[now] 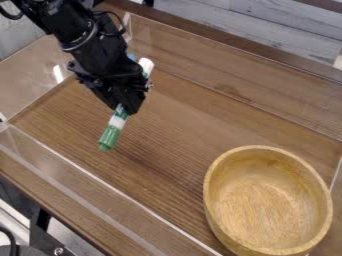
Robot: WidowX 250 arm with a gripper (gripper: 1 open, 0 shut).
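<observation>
My black gripper (123, 100) hangs over the left half of the wooden tray, shut on a slim green and white object (112, 134) that points down and slightly left from the fingers. Whether its lower end touches the floor I cannot tell. Behind the gripper, small pale and blue items (142, 66) are partly hidden by it.
A round wooden bowl (267, 200) fills the lower right. The tray floor (201, 130) between gripper and bowl is clear, as is the back right. Clear walls border the left side, and a pale wooden wall (267, 25) runs along the back.
</observation>
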